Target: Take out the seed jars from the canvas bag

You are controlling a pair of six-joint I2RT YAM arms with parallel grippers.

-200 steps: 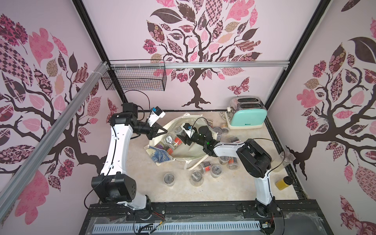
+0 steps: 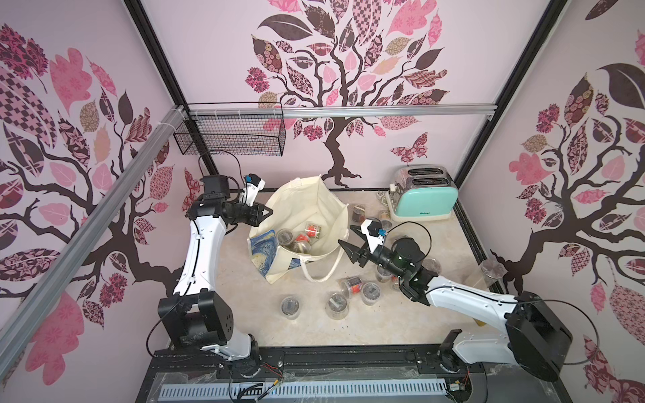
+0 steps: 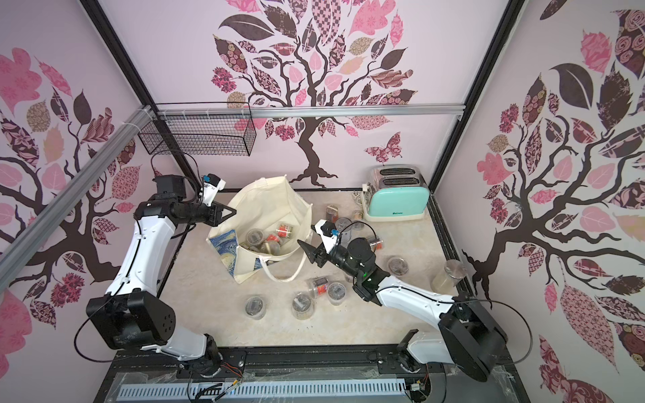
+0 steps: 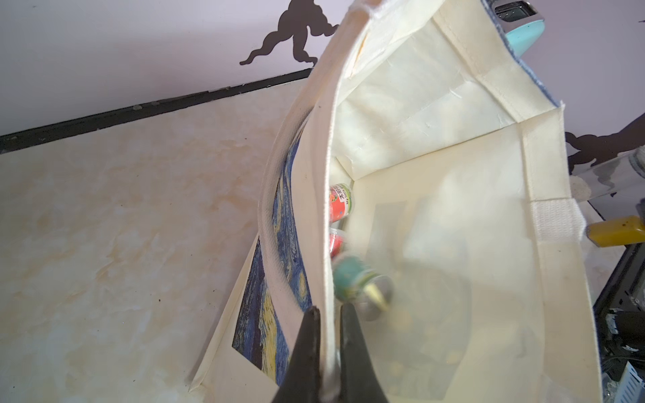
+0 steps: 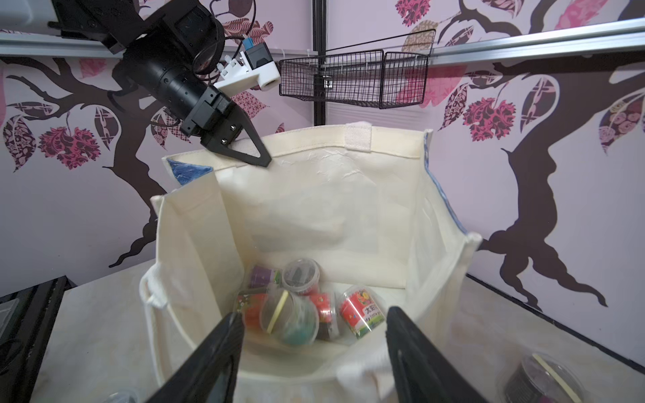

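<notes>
The canvas bag (image 2: 309, 201) stands open on the table, holding several seed jars, one blurred in the left wrist view. My left gripper is shut on the bag's rim, lifting its left side. My right gripper (image 2: 344, 254) is at the bag's right side; in the right wrist view its fingers stand apart, with the jars in the bag visible beyond them.
Several jars (image 2: 290, 307) stand or lie on the table in front of and right of the bag. A turquoise toaster (image 2: 423, 198) is at the back right, a wire basket (image 2: 228, 134) hangs back left. The front-left table is fairly clear.
My right gripper has moved from inside the bag rightward to its side; the jar seen at it earlier is no longer there. The left gripper moved back and to the left, and the bag stands taller.
</notes>
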